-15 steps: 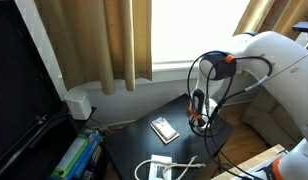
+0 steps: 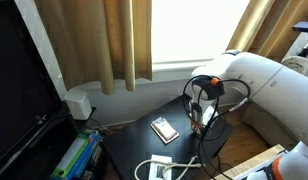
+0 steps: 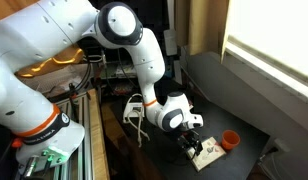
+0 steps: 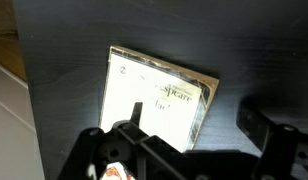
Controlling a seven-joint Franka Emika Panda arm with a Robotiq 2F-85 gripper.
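A flat, pale rectangular piece (image 4: 154, 105) with printed lettering and a tan edge fills the middle of the wrist view. It lies on the dark tabletop (image 4: 264, 40). My gripper is open above it; the left finger (image 4: 127, 140) overlaps its image, while the right finger (image 4: 259, 125) appears over bare table. Nothing is held. In exterior view 2 the gripper (image 3: 192, 150) is low beside the pale piece (image 3: 207, 154). The same piece (image 2: 165, 130) appears left of the arm in exterior view 1, where the fingertips are hard to make out.
An orange cup (image 3: 230, 139) stands just beyond the pale piece. A white power strip with its cord (image 2: 159, 168) lies at the table's near edge. Books (image 2: 78, 155) and a white box (image 2: 78, 103) sit off to the left. Dark tabletop around the piece is clear.
The arm's upper wrist section has shifted lower in exterior view 1. The pale piece and the power strip have stayed in place.
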